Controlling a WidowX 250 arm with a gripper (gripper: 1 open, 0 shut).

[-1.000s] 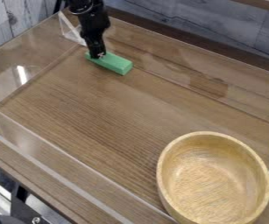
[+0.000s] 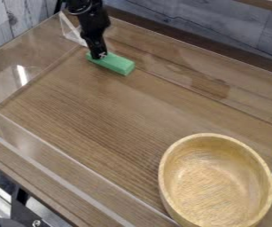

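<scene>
My black gripper reaches down from the top left of the camera view to a green rectangular block lying on the wooden table. The fingertips are at the block's left end; whether they are open or shut on it I cannot tell.
A large round tan bowl sits at the lower right. The middle of the wooden table is bare. Grey panels run along the back, and clear plastic edging lines the left.
</scene>
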